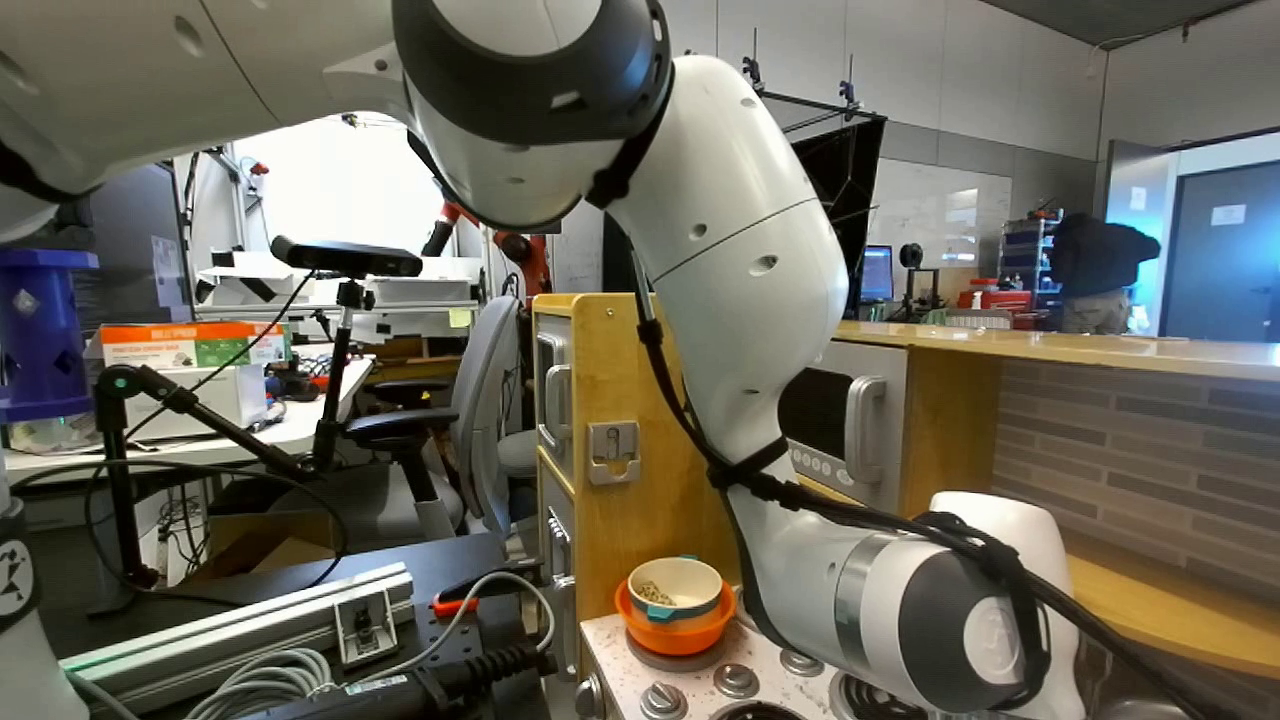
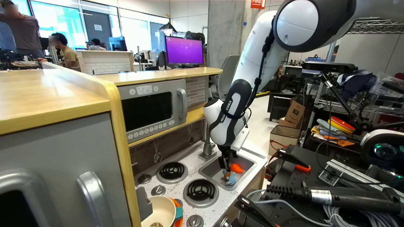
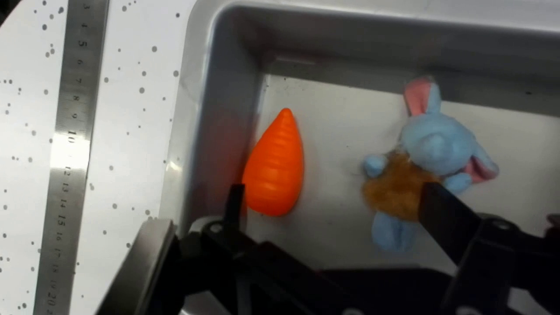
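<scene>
In the wrist view an orange carrot-shaped toy (image 3: 275, 168) lies in the grey sink (image 3: 336, 231), close to its left wall. To its right rests a light blue plush toy (image 3: 438, 144) with pink ears and a brown body. My gripper is open above the sink, its fingers spread wide with nothing held. One finger overlaps the carrot's lower left edge and the other covers part of the plush. Exterior view 2 shows the gripper (image 2: 226, 164) reaching down into the sink beside both toys. The gripper is out of sight in exterior view 1.
A cream pot (image 1: 675, 586) with something small inside sits in an orange bowl (image 1: 678, 636) on the stove. Black burners (image 2: 200, 189) lie left of the sink in exterior view 2. A faucet (image 2: 208, 147) rises behind it, and a microwave (image 2: 151, 107) stands above the counter.
</scene>
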